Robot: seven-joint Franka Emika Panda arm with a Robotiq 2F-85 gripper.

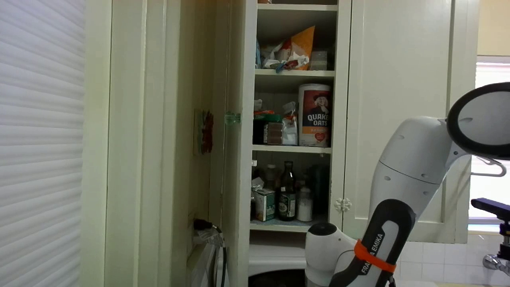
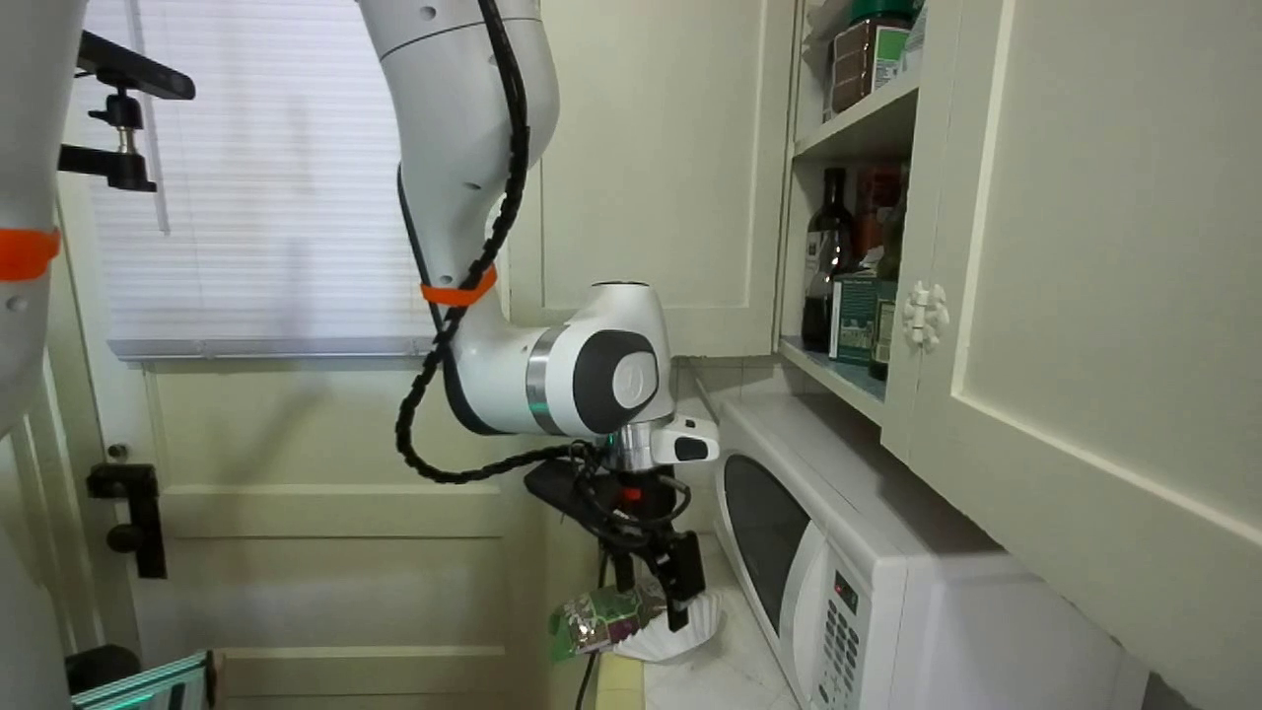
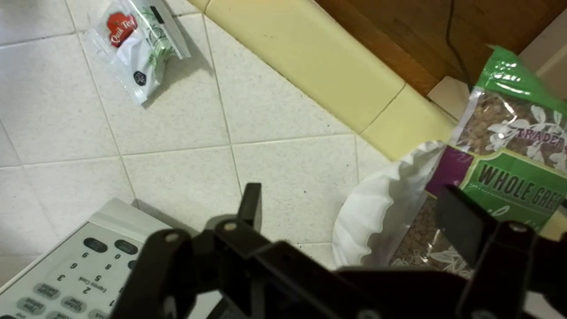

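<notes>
My gripper is open above the counter, its fingers wide apart. A green-topped bag of whole green lentils (image 3: 518,165) leans on a white fluted dish (image 3: 366,212) at the right of the wrist view. One finger (image 3: 461,220) overlaps the bag there; whether they touch, I cannot tell. The other finger (image 3: 252,204) stands over bare tile. In exterior view 2 the bag (image 2: 597,617) lies right by the fingers, with the dish (image 2: 680,633) behind. Exterior view 1 does not show the gripper.
A white microwave (image 2: 828,556) stands close beside the gripper. Above it, the cupboard's shelves (image 1: 291,149) hold bottles, boxes and an oats canister (image 1: 314,114). A small Quik Tea packet (image 3: 141,48) lies on the tiles. The counter's yellow edge (image 3: 319,64) drops to the floor; open tile lies between.
</notes>
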